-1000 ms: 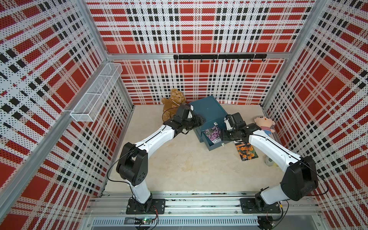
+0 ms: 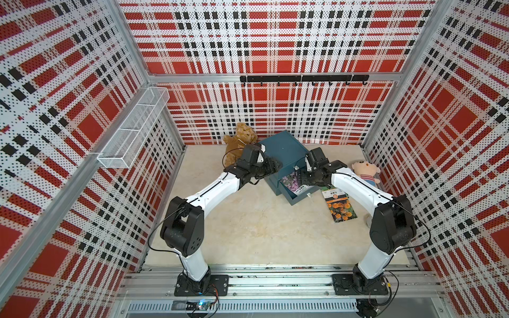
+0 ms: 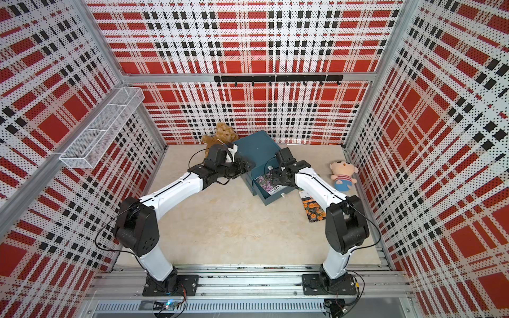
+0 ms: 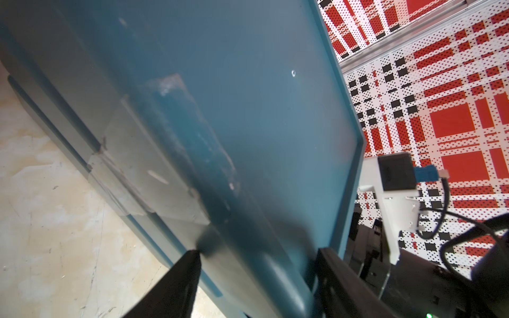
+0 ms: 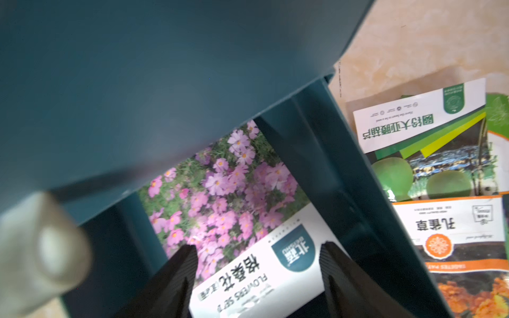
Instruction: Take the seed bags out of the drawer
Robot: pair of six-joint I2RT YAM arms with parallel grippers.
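A pink-flowered seed bag point(image 5: 228, 190) lies in the pulled-out drawer point(image 5: 344, 143), its white label toward the drawer front. My right gripper is open above that label, with the bag between and below its fingers but not gripped. The dark teal drawer box point(image 2: 283, 148) stands at the back middle. At its left side, my left gripper straddles the box's top edge with its fingers apart; contact with the edge is hard to tell. Two other seed bags, a green gourd one point(image 5: 424, 137) and an orange marigold one point(image 5: 456, 254), lie on the table right of the drawer.
A brown teddy bear point(image 2: 239, 140) sits behind the left gripper. A striped plush toy point(image 3: 343, 175) lies at the right wall. The table's front and left middle point(image 2: 249, 228) are clear.
My right gripper has moved left, from beside the drawer's right edge to over the bag. The box has turned slightly, its back corner shifting left. The left arm has barely moved.
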